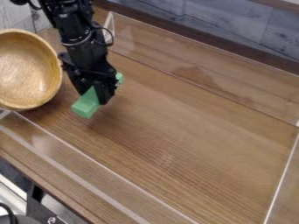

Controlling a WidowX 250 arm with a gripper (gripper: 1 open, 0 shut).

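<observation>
The black gripper (96,80) reaches down from the top left, shut on a green object (86,103) at the left part of the wooden table. The object is tilted, its lower end toward the front left; a smaller bit of green shows to the right behind the gripper. The fingers hide part of it.
A large round wooden bowl (26,77) stands at the left edge, close to the green object. A raised border (211,35) runs along the back. The middle and right of the table are clear.
</observation>
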